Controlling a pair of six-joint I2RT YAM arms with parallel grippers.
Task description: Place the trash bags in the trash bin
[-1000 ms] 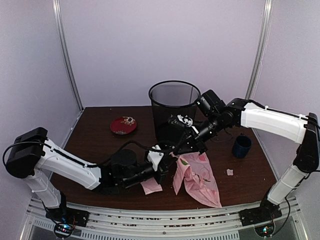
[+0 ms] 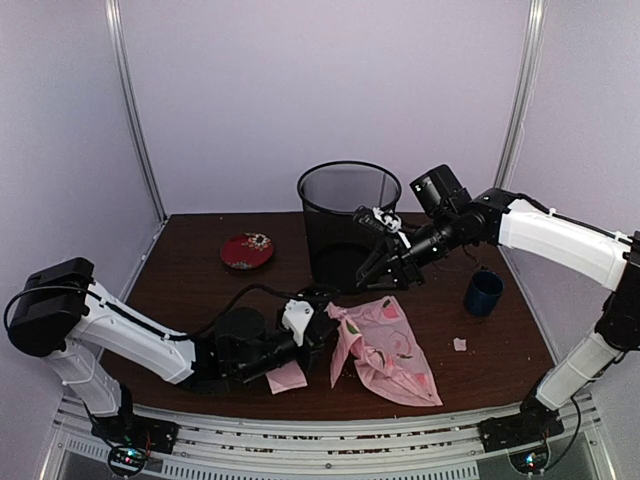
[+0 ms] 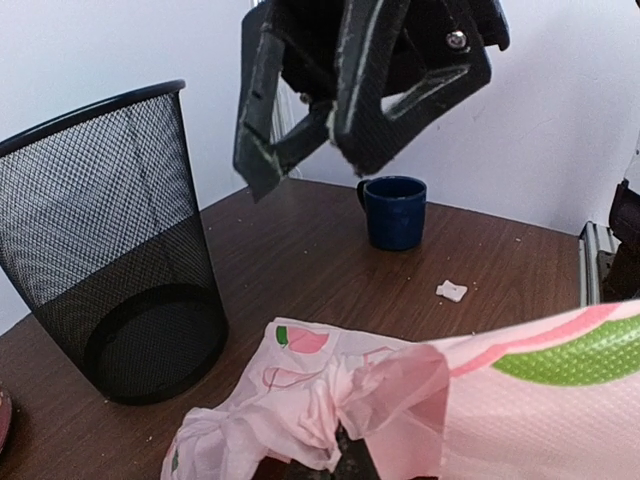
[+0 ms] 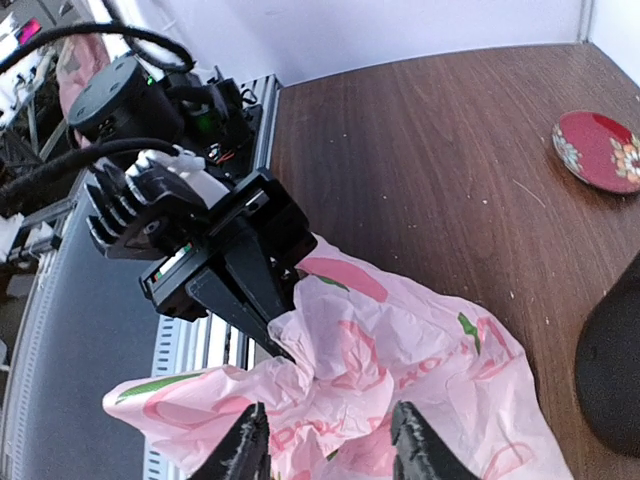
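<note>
A pink trash bag (image 2: pixel 385 350) with printed fruit lies crumpled at the front middle of the table. My left gripper is shut on a gathered fold of the bag, and pink film bunches around its tips in the left wrist view. Above the bag hangs my right gripper, its fingers apart with nothing between them. The right wrist view shows the bag lying beyond its spread fingertips (image 4: pixel 255 440). The black mesh trash bin (image 2: pixel 325 235) stands upright behind both grippers; its visible inside looks empty in the left wrist view.
A red plate (image 2: pixel 247 251) lies left of the bin. To the right are a blue mug (image 2: pixel 483 293) and a small pale pink scrap (image 2: pixel 460 344). Another pink piece (image 2: pixel 287 378) shows beneath the left arm. The right rear of the table is clear.
My right gripper has come away from the gathered part of the bag and its fingers now stand apart. The left gripper has shifted slightly left, and the bag's upper part with it.
</note>
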